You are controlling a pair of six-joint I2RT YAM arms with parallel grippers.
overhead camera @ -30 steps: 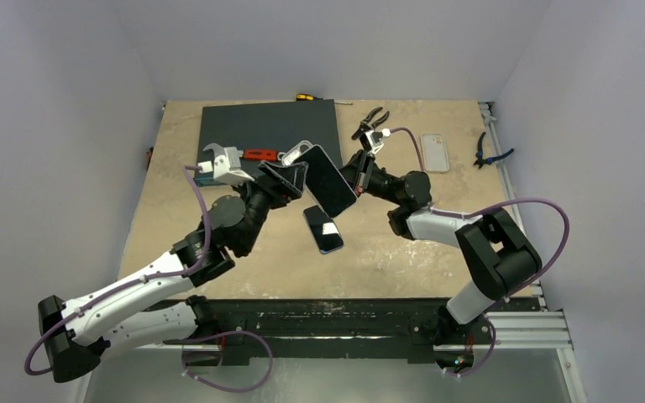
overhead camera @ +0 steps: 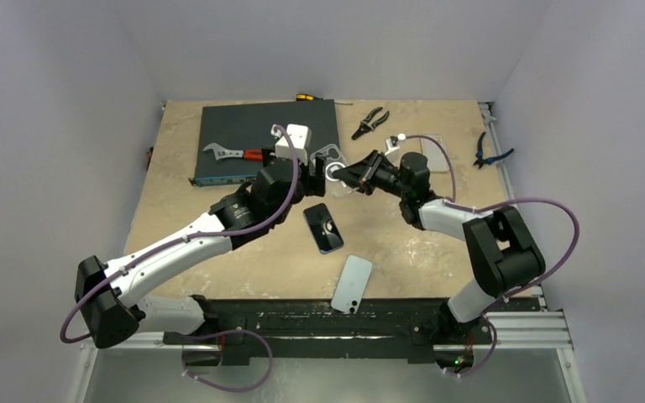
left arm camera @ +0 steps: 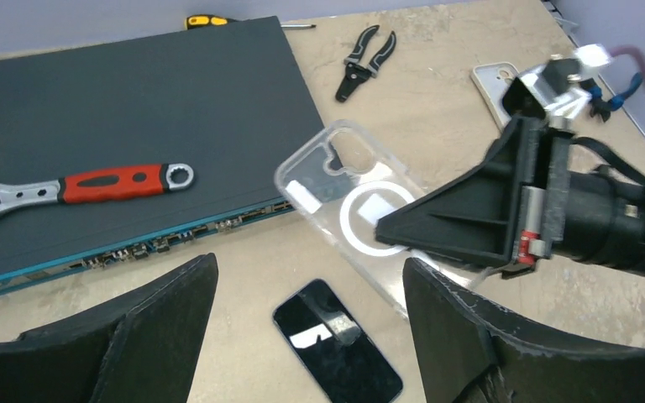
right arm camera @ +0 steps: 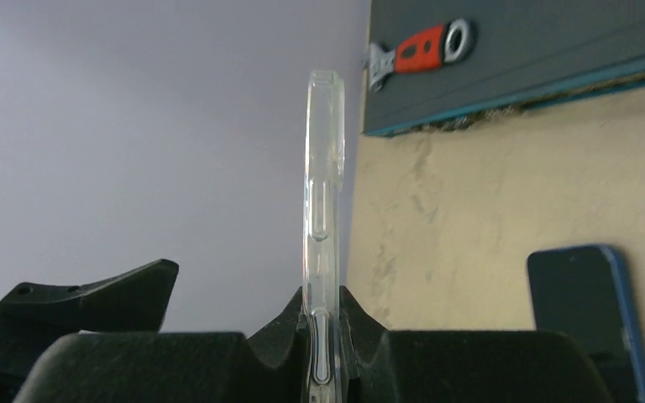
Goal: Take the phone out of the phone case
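Observation:
A clear phone case with a white ring is held up by my right gripper, shut on it; in the right wrist view it stands edge-on with nothing visible inside. My left gripper is part open beside it, nothing between its fingers. A silver phone (overhead camera: 351, 284) lies face down at the table's front edge. A dark phone (overhead camera: 323, 228) lies flat below the grippers, also in the left wrist view (left arm camera: 336, 357).
A dark flat device (left arm camera: 117, 92) with an adjustable wrench (left arm camera: 109, 181) lies at the back left. A screwdriver (left arm camera: 206, 22), pliers (left arm camera: 354, 75), blue pliers (overhead camera: 491, 158) and another case (overhead camera: 437, 153) are at the back. The table's left and right sides are fairly clear.
The phone that was raised between the grippers is gone from there; a silver phone now lies at the front. The left arm moved right and the right gripper lifted slightly with the case.

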